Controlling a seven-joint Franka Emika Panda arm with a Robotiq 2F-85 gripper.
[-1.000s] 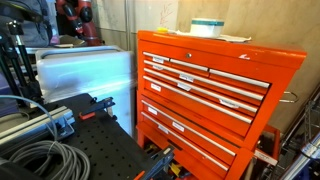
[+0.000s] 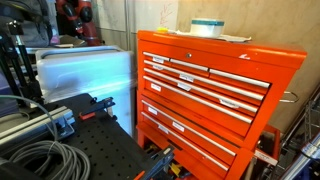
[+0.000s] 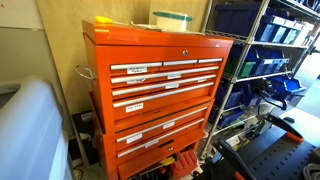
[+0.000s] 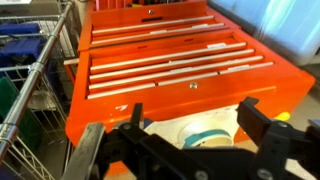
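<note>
The wrist view shows my gripper with its two dark fingers spread wide apart and nothing between them. Beyond the fingers stands a red tool chest (image 4: 170, 106), with its pale drawer handles running across the view. A white round tub with a teal rim (image 4: 208, 137) shows low in that view, partly covered by the gripper body. Seen from outside, the chest (image 2: 205, 58) carries the tub (image 2: 207, 27) on its top. Its labelled upper drawers look shut in exterior view 2, where the tub (image 3: 170, 21) also shows. I cannot make out the gripper in either exterior view.
Loose tools (image 3: 178, 164) lie low at the chest's base. A wire shelf with blue bins (image 3: 268, 62) stands beside the chest. A black perforated table (image 2: 105, 145) holds coiled cable (image 2: 48, 160). A white container (image 2: 85, 75) stands behind that table.
</note>
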